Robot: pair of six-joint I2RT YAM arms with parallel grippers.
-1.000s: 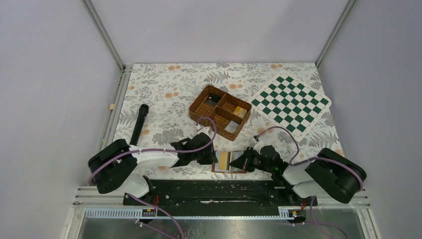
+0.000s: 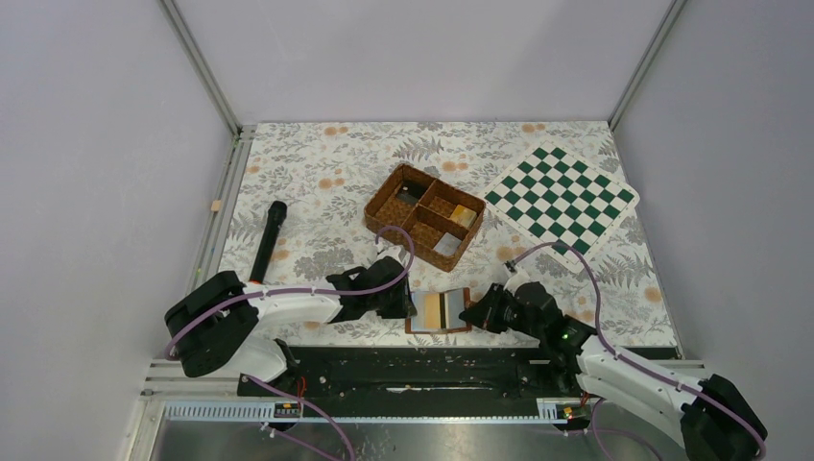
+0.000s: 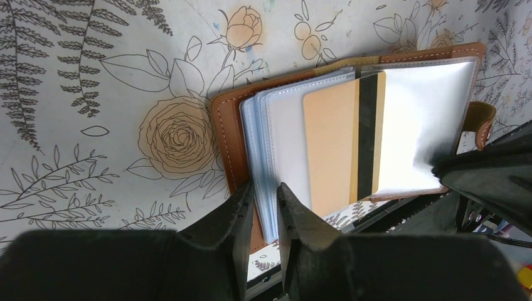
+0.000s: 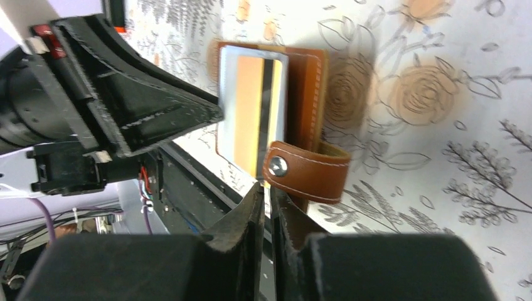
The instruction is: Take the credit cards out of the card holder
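The brown leather card holder (image 3: 227,132) lies open near the table's front edge. Its clear sleeves are spread, and a tan card with a black stripe (image 3: 332,141) shows at one of them; how far it sits inside I cannot tell. My left gripper is shut on the bundled sleeves by the holder's left side. At the other end, my right gripper is slightly open, its fingertips over the right part of the holder near the snap strap (image 4: 307,170). Nothing clearly shows between those fingers.
Behind the holder stands a woven basket (image 2: 381,195) with compartments, holding a dark item, a yellow item and a pale card (image 2: 448,244). A black microphone (image 2: 270,240) lies at the left, a green checkered board (image 2: 560,200) at the back right.
My right gripper has drawn back a little to the right, and its arm has swung to a lower, more outstretched pose. The holder and left gripper have shifted slightly left.
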